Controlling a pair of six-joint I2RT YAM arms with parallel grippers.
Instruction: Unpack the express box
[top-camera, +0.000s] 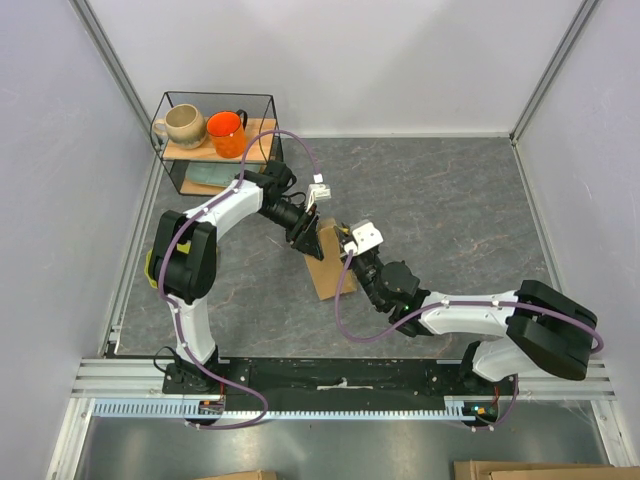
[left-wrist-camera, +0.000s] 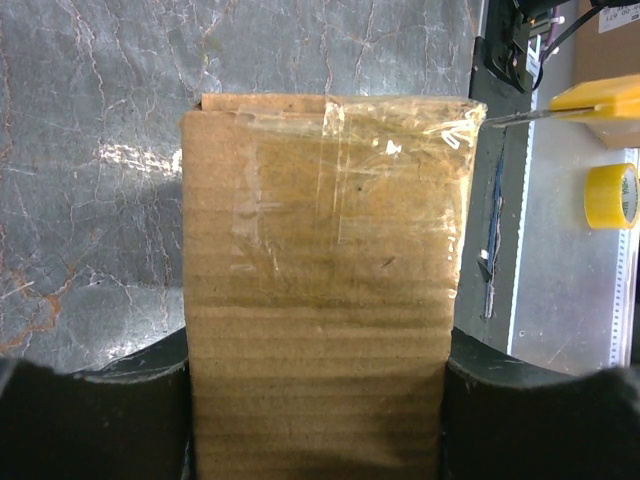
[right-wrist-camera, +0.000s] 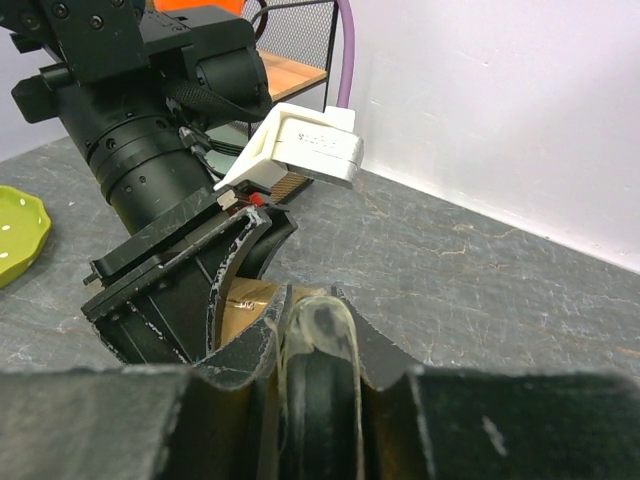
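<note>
A brown cardboard box (top-camera: 328, 265) with clear tape across its end is clamped by my left gripper (top-camera: 312, 238). In the left wrist view the box (left-wrist-camera: 320, 250) fills the middle, its taped end facing away from the fingers. My right gripper (top-camera: 347, 236) is close at the box's right side, part open around a yellow cutter (left-wrist-camera: 598, 98). The cutter's thin blade (left-wrist-camera: 530, 116) reaches to the taped corner; whether it touches or cuts cannot be told. In the right wrist view a dark part of the cutter with a translucent rim (right-wrist-camera: 320, 330) shows between the right fingers, and the box is mostly hidden.
A wire shelf (top-camera: 190, 155) with mugs stands at the back left. The yellow-green dish (right-wrist-camera: 18, 232) lies by the left arm. A yellow tape roll (left-wrist-camera: 612, 196) and another carton (left-wrist-camera: 612, 50) lie past the table's front edge. The grey table (top-camera: 450, 220) is clear on the right.
</note>
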